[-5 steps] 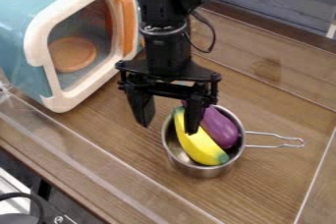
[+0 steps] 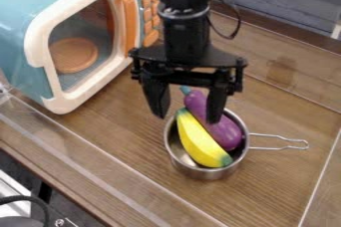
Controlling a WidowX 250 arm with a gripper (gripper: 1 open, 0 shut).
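My black gripper (image 2: pixel 186 99) hangs open above a steel pot (image 2: pixel 201 169) with a long wire handle to the right. In the pot lie a yellow banana (image 2: pixel 202 143) and a purple eggplant (image 2: pixel 224 133), partly hidden behind the gripper. I see nothing held between the fingers.
A light-blue toy microwave (image 2: pixel 40 12) with its see-through door shut and a round plate (image 2: pixel 74 55) inside stands at the upper left. The wooden counter (image 2: pixel 107 151) is clear left of the pot and to its right. A dark cable lies at the lower left.
My gripper has risen and swung a little, uncovering more of the banana's upper end and the eggplant. The pot and its contents look unmoved.
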